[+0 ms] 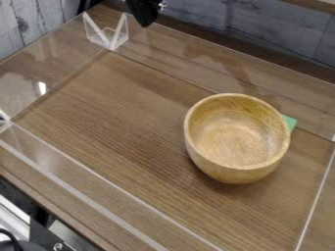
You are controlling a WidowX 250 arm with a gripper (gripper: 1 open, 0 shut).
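The black gripper [147, 18] hangs at the top edge of the camera view, mostly cut off, above the far part of the table and right of a clear V-shaped plastic stand. A wooden bowl [236, 165] sits on the right half of the table, empty. A small green object [289, 123] lies just behind the bowl, partly hidden by it.
The middle and left of the table are clear. A grey wall runs along the back right, and the table's edge drops away at the lower left.
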